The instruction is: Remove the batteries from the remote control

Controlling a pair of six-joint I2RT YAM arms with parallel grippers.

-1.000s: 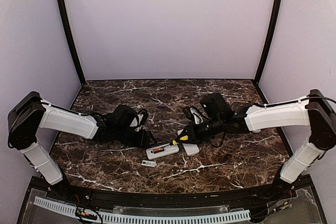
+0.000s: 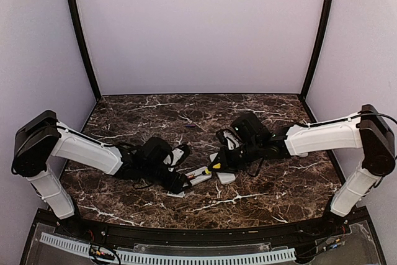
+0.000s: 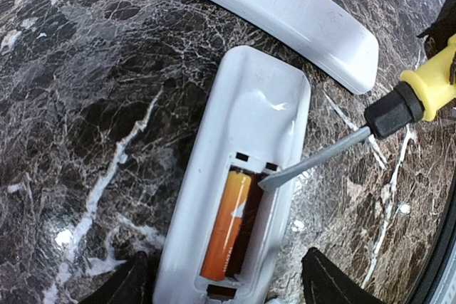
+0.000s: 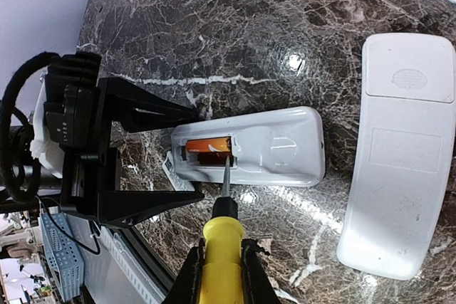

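Note:
The remote's open battery case (image 3: pixel 253 97) lies on the marble table, holding an orange battery (image 3: pixel 224 226) beside a dark compartment strip. My left gripper stands open, its fingers either side of the case's compartment end. My right gripper is shut on a yellow-handled screwdriver (image 3: pixel 427 87), whose metal tip rests at the compartment's edge by the battery's upper end. In the top view both grippers (image 2: pixel 183 181) meet near the table's front middle.
A white remote piece (image 4: pixel 395 154) lies beside the case on the right. A small pale item (image 2: pixel 175 194) lies near the case's front left. The back of the table is mostly clear.
My left gripper has moved toward the front and down over the left end of the battery case. The right arm with the screwdriver has shifted only slightly.

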